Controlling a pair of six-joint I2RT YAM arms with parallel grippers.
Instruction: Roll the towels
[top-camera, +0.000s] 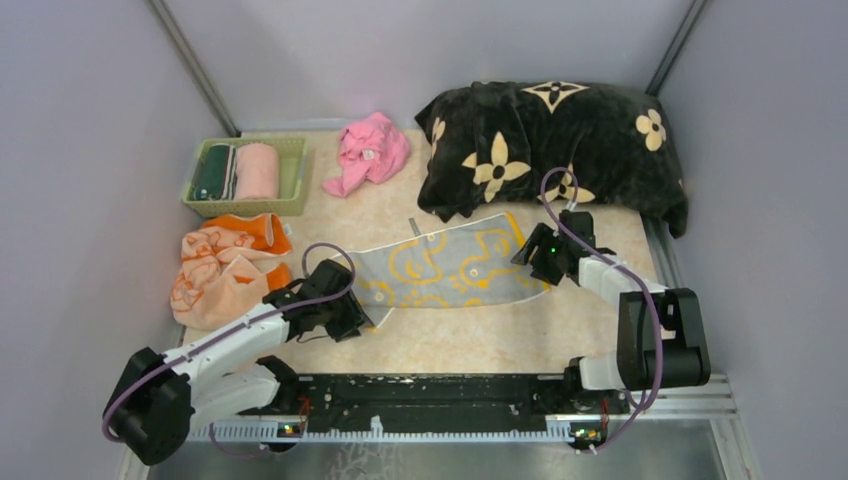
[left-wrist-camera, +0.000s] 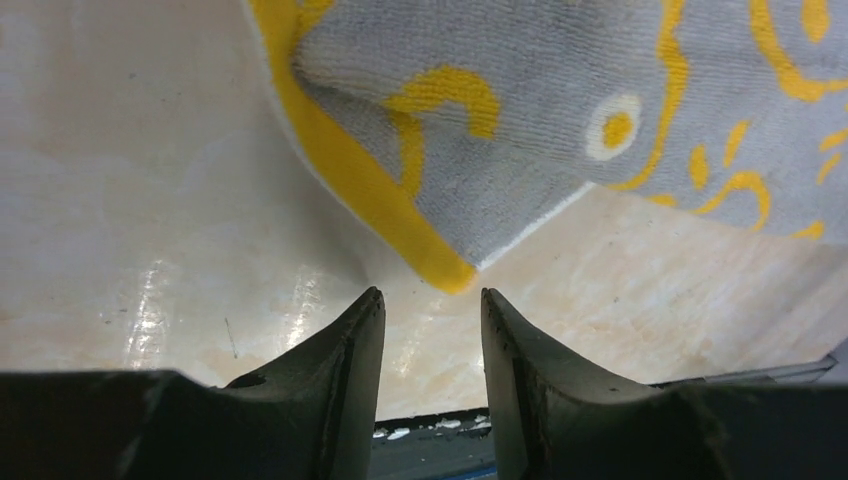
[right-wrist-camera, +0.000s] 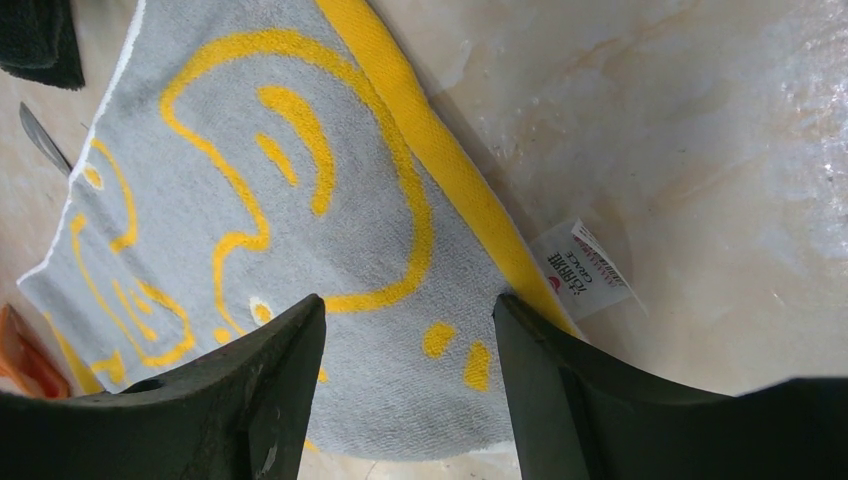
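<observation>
A grey towel with yellow pattern (top-camera: 450, 265) lies flat across the middle of the table, folded lengthwise. Its left end has a yellow-edged corner (left-wrist-camera: 440, 265) sticking out from under the upper layer. Above that corner my left gripper stands part open, nothing between its fingers. At the towel's right end is my right gripper, its fingers apart over the cloth; the right fingertip (right-wrist-camera: 512, 315) touches or nearly touches the yellow border. Whether cloth is caught there, I cannot tell. A white label (right-wrist-camera: 580, 270) pokes out beyond that border.
Two rolled towels lie in a green basket (top-camera: 292, 190) at the back left. An orange towel (top-camera: 225, 270) is heaped in front of it, a pink towel (top-camera: 370, 150) to its right, and a large dark flowered cloth (top-camera: 550, 140) at the back right. Bare table runs along the front.
</observation>
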